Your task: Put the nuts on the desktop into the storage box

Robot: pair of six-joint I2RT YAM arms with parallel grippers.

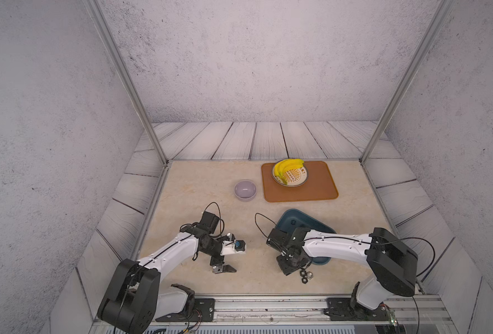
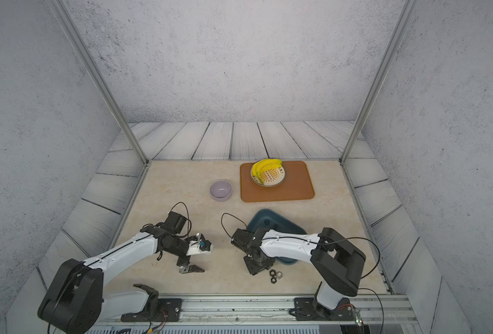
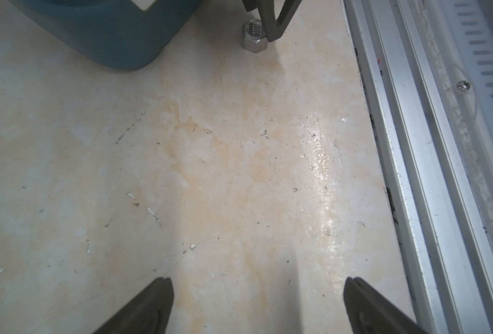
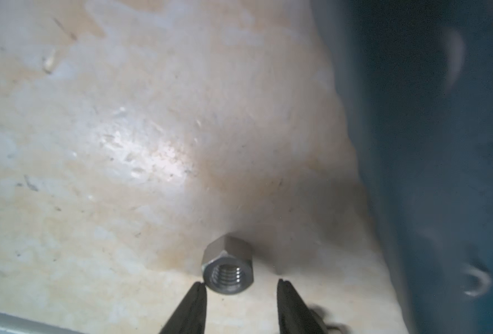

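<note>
A silver hex nut [image 4: 228,267] stands on the desktop in the right wrist view, its threaded hole facing the camera. My right gripper is open above it, the nut just ahead of the gap and nearer the left fingertip. The left wrist view shows that nut [image 3: 254,36] beside one right finger [image 3: 274,22]. Two dark nuts [image 1: 304,280] and a silver nut [image 1: 309,275] lie close by in the top left view. The blue storage box [image 1: 293,215] holds at least one nut [image 1: 293,222]. My left gripper stands open and empty over bare desktop.
The box wall [image 4: 363,167] rises right beside the right gripper. A purple bowl [image 1: 245,190] and a brown tray [image 1: 299,194] with a plate of bananas [image 1: 288,166] stand farther back. A metal rail [image 3: 394,139] borders the desktop's front. Between the arms the desktop is clear.
</note>
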